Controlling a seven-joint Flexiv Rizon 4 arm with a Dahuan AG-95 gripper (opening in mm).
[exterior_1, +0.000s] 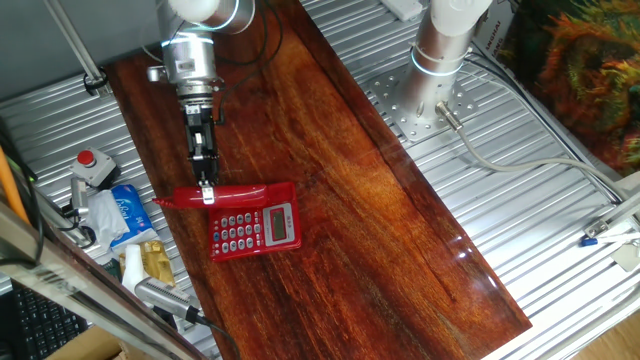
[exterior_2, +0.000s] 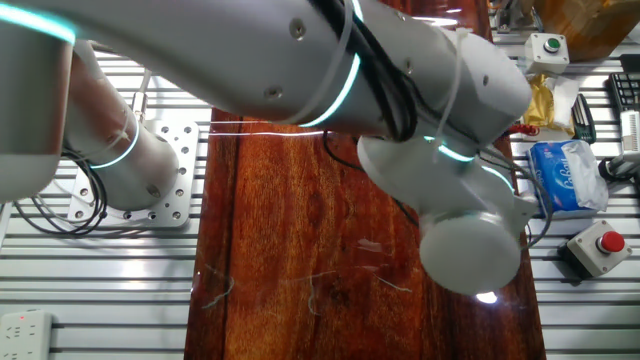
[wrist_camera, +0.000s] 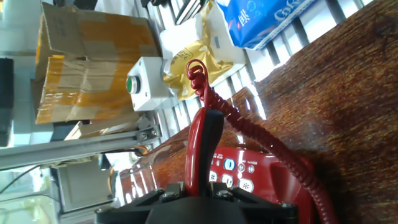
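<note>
A red desk telephone with grey keys and a small display lies on the wooden table. Its red handset is along the upper edge of the phone, with the left end reaching past the body. My gripper comes down on the handset and is shut on it near its middle. In the wrist view the dark-faced handset stands up between the fingers, the phone body behind it. A coiled red cord runs from the handset's far end. Whether the handset touches the body cannot be told. In exterior view 2 the arm hides the phone.
Along the table's left edge are a blue tissue pack, a red-button box and a gold wrapper. My silver arm base stands right of the table. The wooden table's right side is clear.
</note>
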